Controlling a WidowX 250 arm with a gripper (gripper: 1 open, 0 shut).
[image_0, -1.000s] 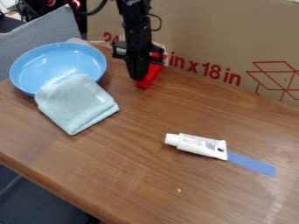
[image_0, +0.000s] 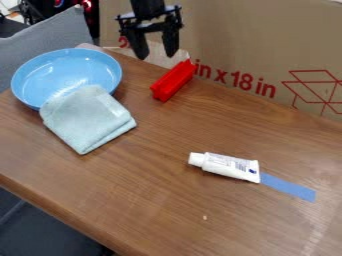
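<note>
My black gripper (image_0: 154, 40) hangs open at the top centre, raised above the back of the table with nothing between its fingers. Below it a red block (image_0: 173, 80) lies on the wood. A blue plate (image_0: 67, 70) sits at the left, with a folded pale cloth (image_0: 88, 119) at its front edge. A white tube (image_0: 223, 165) lies at the right front on or beside a strip of blue tape (image_0: 287, 188).
A cardboard sheet (image_0: 267, 55) stands along the back. Grey fabric (image_0: 34, 40) is at the back left. The middle and front of the wooden table (image_0: 160, 200) are otherwise clear.
My gripper has risen from over the red block to above the back of the table. The red block has turned slightly, while the plate, cloth and tube look unmoved.
</note>
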